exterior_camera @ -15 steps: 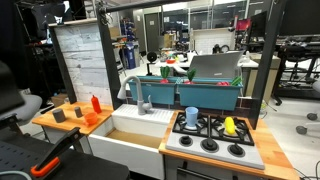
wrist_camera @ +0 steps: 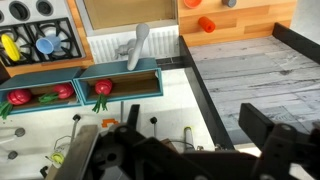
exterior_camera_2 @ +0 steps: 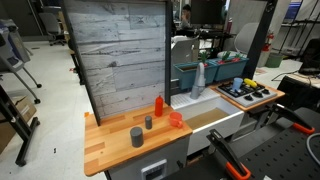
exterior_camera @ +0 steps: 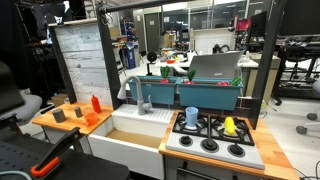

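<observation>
Two dark fingers of my gripper reach in from the bottom of the wrist view, set well apart. Nothing shows between them but the scene beyond, so it looks open. A blue mug (wrist_camera: pixel 45 45) and a yellow object (wrist_camera: pixel 10 46) rest on the stove (wrist_camera: pixel 62 42). On the wooden counter, an orange-red bowl (exterior_camera_2: pixel 176 118) and a red bottle (exterior_camera_2: pixel 159 105) stand near grey cups, one being larger. The gripper is apart from all of these.
A sink basin (exterior_camera: pixel 135 145) with a grey faucet (wrist_camera: pixel 139 42) lies between counter and stove. Blue planters (exterior_camera: pixel 208 95) with red and green items line the back. A whitewashed wooden panel (exterior_camera_2: pixel 120 68) rises behind the counter. The counter's front left (exterior_camera_2: pixel 100 145) is clear.
</observation>
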